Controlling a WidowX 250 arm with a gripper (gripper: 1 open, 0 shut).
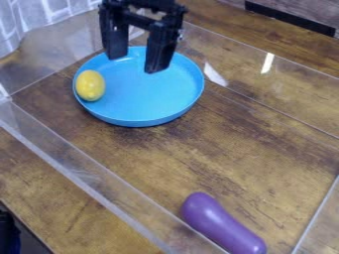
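A blue round bowl (146,104) holds a yellow oval object (90,85) at its left side. Above the bowl's back part is the dark gripper (137,52), open, its two fingers spread apart, with nothing visible between them. A purple eggplant-like object (223,221) lies at the bottom right.
The wooden table (159,159) is clear between bowl and purple object. Clear plastic edges run along the lower left and the right side. A dark strip borders the top right.
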